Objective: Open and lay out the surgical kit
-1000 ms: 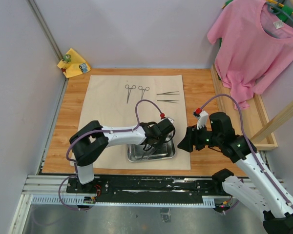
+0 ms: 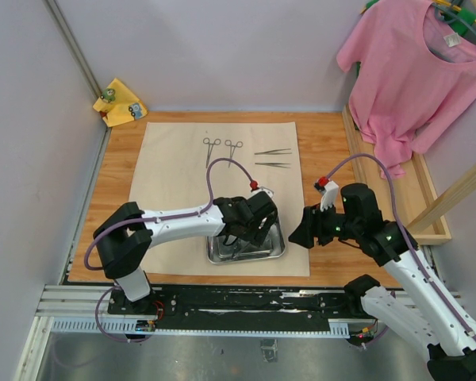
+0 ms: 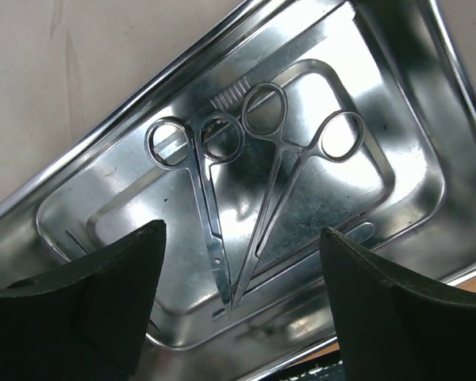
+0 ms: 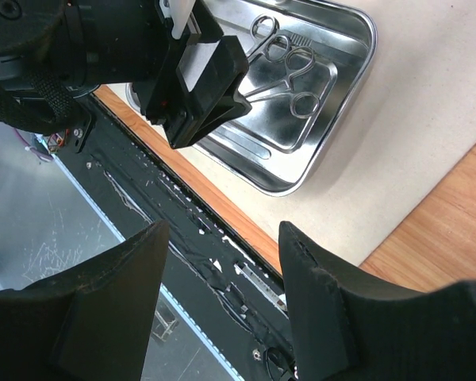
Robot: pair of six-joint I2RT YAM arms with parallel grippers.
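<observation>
The steel tray (image 2: pixel 222 252) lies on the beige paper (image 2: pixel 174 175) at its front. Inside it, two ring-handled instruments (image 3: pixel 214 198) (image 3: pixel 271 190) lie side by side, with flatter metal pieces partly under them. My left gripper (image 2: pixel 258 232) is open above the tray, nothing held, the instruments between and beyond its fingers in the left wrist view. At the back of the paper lie two scissor-like instruments (image 2: pixel 209 148) (image 2: pixel 233 148) and two tweezers (image 2: pixel 272 152) (image 2: pixel 272 164). My right gripper (image 2: pixel 301 230) stands apart, right of the tray, fingers apart and empty.
A wooden frame (image 2: pixel 432 198) with a pink shirt (image 2: pixel 404 71) stands at the right. A yellow cloth (image 2: pixel 123 103) is at the back left. The paper left of the tray is clear. The table's front edge borders a black rail.
My left gripper has shifted slightly left over the tray, its arm reshaped. The right arm looks unmoved.
</observation>
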